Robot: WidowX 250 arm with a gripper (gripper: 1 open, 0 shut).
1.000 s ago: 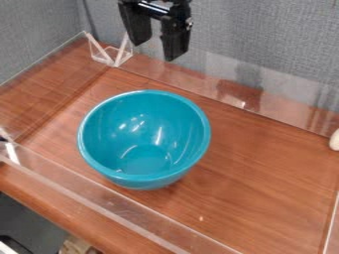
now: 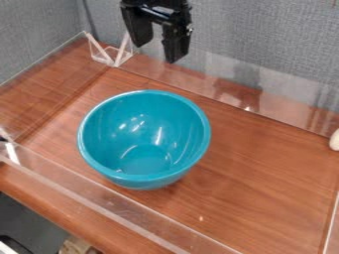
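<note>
A large blue plastic bowl (image 2: 143,139) sits upright on the wooden floor of the enclosure, left of centre, with nothing visible inside it. My black gripper (image 2: 158,45) hangs at the top centre, above and behind the bowl and clear of it, its fingers pointing down and apart. It is open, with nothing between its fingers.
A clear plastic bracket (image 2: 110,54) stands at the back left corner. A small white item (image 2: 334,140) is at the right edge. Clear plastic strips border the wooden floor (image 2: 259,189), which is bare right of the bowl.
The bowl stays in place.
</note>
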